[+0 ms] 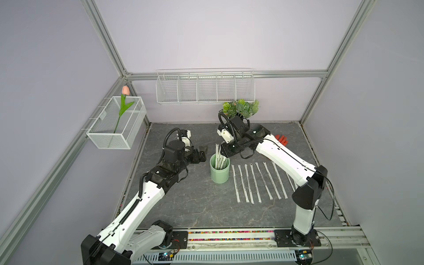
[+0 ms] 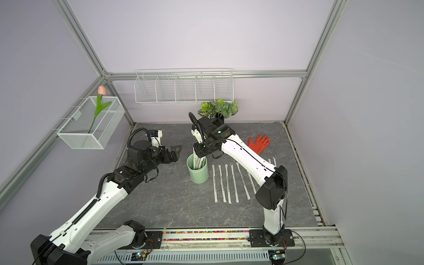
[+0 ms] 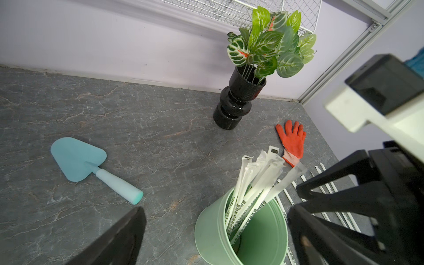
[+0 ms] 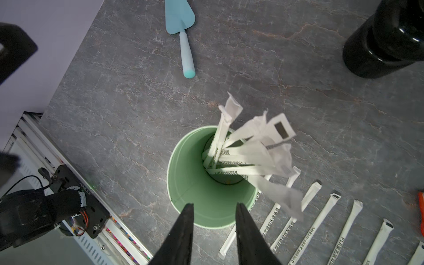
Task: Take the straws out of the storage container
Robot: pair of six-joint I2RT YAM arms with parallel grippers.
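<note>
A green cylindrical container (image 1: pixel 219 175) holds a bundle of wrapped straws (image 4: pixel 247 150) leaning toward its back and right. My right gripper is over the container, open, its fingertips near the front rim with nothing between them. My left gripper is open to the left of the container, which shows between its blurred fingers in the left wrist view. Several wrapped straws (image 1: pixel 260 181) lie in a row on the table to the container's right.
A blue trowel (image 3: pixel 76 159) lies at the back left. A black vase with plant (image 3: pixel 234 101) stands behind the container, and a red glove (image 2: pixel 258 144) lies at the back right. Wire baskets (image 1: pixel 205 88) hang on the walls. The front of the table is mostly clear.
</note>
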